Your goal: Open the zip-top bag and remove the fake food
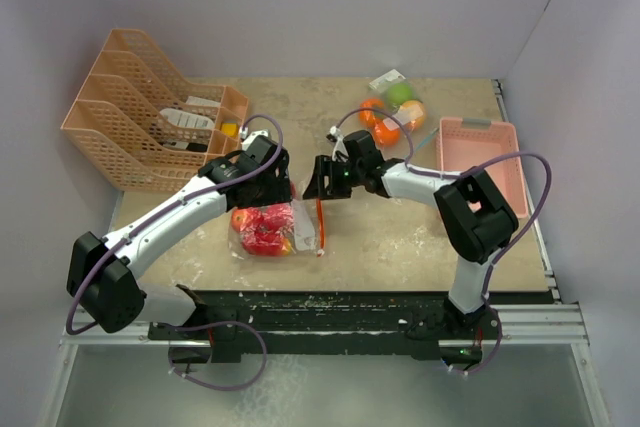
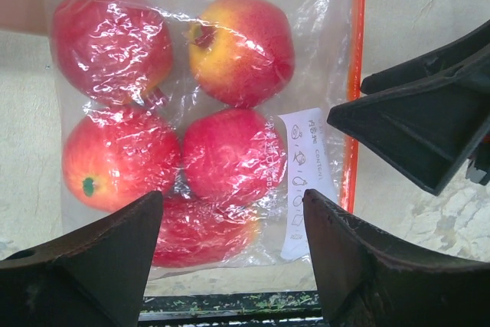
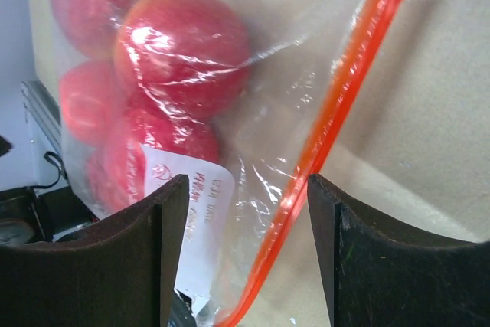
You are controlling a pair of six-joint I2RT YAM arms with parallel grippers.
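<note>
A clear zip top bag (image 2: 314,36) of red fake apples (image 2: 233,155) lies flat, an orange zip strip (image 3: 341,93) along one edge, with a printed white label (image 2: 302,181) beside it. My left gripper hangs over the bag with its fingers apart, nothing visible between them. My right gripper is open at the zip edge, its tips over the label and strip; it shows at the right of the left wrist view too.
A tan slotted organiser (image 1: 120,97) stands back left, a pink bin (image 1: 480,142) at right. Another bag of orange and green items (image 1: 400,97) lies at the back. The table between bag and bin is clear.
</note>
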